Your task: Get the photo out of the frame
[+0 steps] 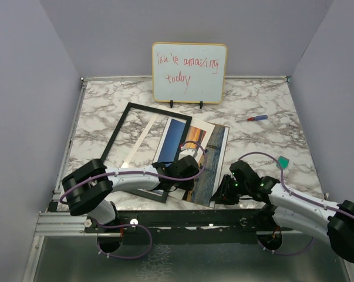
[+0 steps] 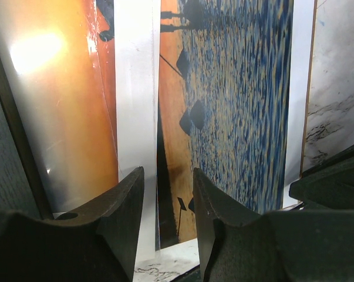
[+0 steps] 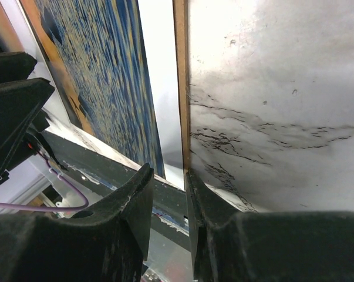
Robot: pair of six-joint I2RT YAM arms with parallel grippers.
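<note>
The black frame (image 1: 121, 127) lies flat at the left of the table. Overlapping its right side are the printed sheets: an orange print with a white strip (image 2: 137, 88), and a blue-and-orange photo (image 2: 235, 100) with a white right border and brown edge (image 3: 181, 88). Just over the seam where white strip and photo meet, my left gripper stands part open, nothing held between its fingers. At the photo's lower right corner my right gripper is shut on its bordered edge. Both arms leave most of the lower photo showing in the top view.
A whiteboard (image 1: 189, 73) stands at the back. A screwdriver (image 1: 257, 118) and a green piece (image 1: 283, 162) rest on the right side. Bare marble lies between them and the photo. The two grippers are close together.
</note>
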